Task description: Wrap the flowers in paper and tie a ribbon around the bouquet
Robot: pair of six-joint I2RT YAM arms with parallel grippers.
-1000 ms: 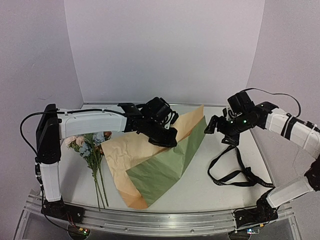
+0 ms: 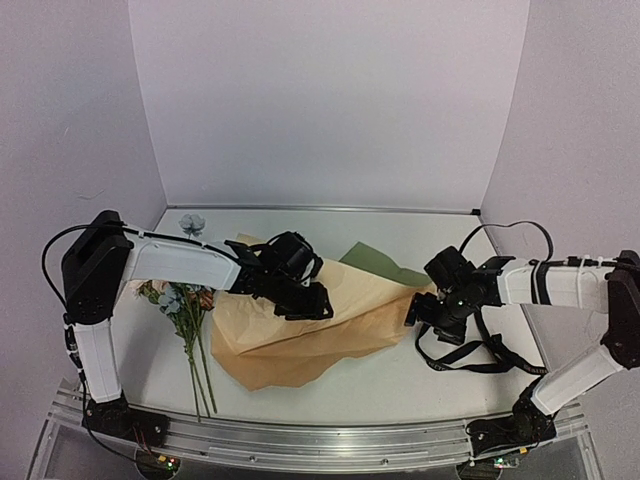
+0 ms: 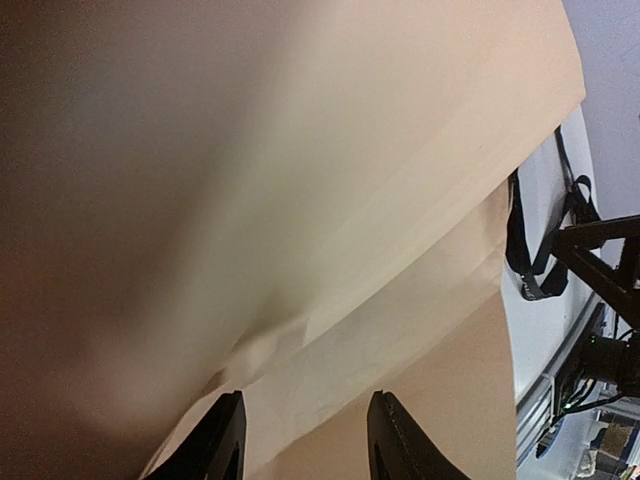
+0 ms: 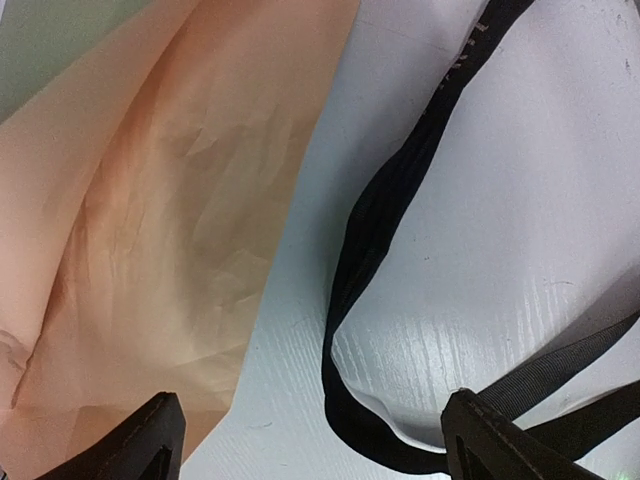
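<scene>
The tan wrapping paper (image 2: 290,350) with a green side (image 2: 375,263) lies across the middle of the table. Over its centre is my left gripper (image 2: 320,302); in the left wrist view its fingers (image 3: 222,440) stand apart with paper behind the gap, and a blurred sheet of paper rises close to the camera. At the paper's right end my right gripper (image 2: 428,318) is open, its fingers (image 4: 150,440) wide apart. The black ribbon (image 2: 470,366) lies loosely looped beneath and beside it. Flowers (image 2: 180,305) with long green stems rest on the left, partly behind my left arm.
The table's front strip (image 2: 330,400) is bare, as is the area right of the paper around the ribbon. A metal rail (image 2: 320,430) runs along the front edge. Walls close in the back and both sides.
The paper has turned over, from both tan and green showing widely to mostly tan. My left gripper has shifted slightly left. The right one has come down and left, near the paper's end.
</scene>
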